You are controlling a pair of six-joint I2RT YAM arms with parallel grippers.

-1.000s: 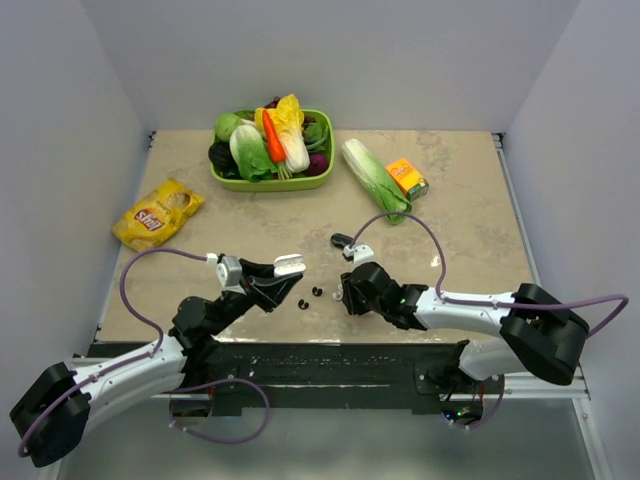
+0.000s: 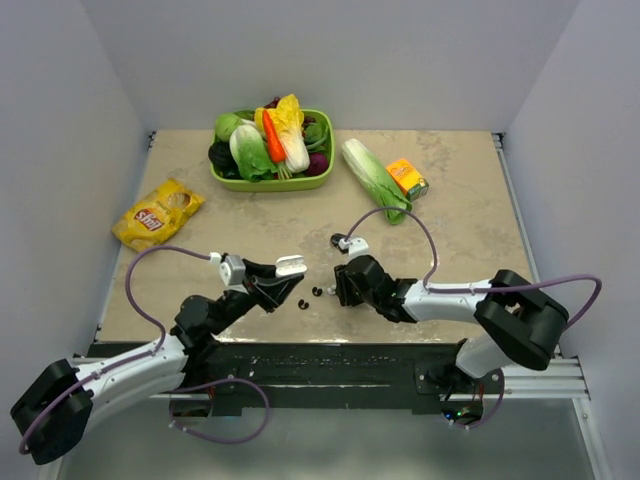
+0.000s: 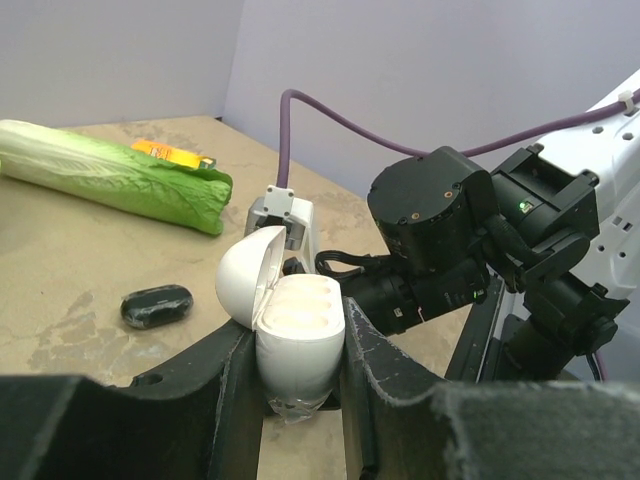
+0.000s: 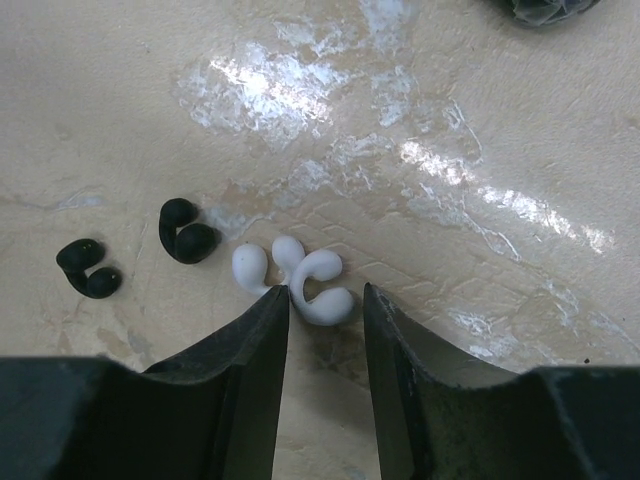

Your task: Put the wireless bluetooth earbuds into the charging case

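The white charging case [image 3: 300, 305], its lid [image 3: 245, 275] raised, is clasped between the fingers of my left gripper [image 2: 283, 285]. In the top view it is held up left of my right gripper [image 2: 343, 290]. Two white earbuds show in the right wrist view. The nearer white earbud [image 4: 330, 308] lies between the parted fingertips of my right gripper, close to both; I cannot tell whether they touch it. The other white earbud [image 4: 250, 266] is just beyond the left finger. Two black earbuds [image 4: 190, 240] [image 4: 90, 268] rest further left.
A closed black case [image 3: 157, 306] lies behind the right gripper. Further back are a long cabbage [image 2: 378, 180], a yellow box [image 2: 407, 178] and a green basket [image 2: 270, 184] of vegetables. A chip bag [image 2: 158, 214] lies at the left. The table's right side is clear.
The right gripper has shifted a little to the left, over the white earbuds. My left arm with the white case has barely moved.
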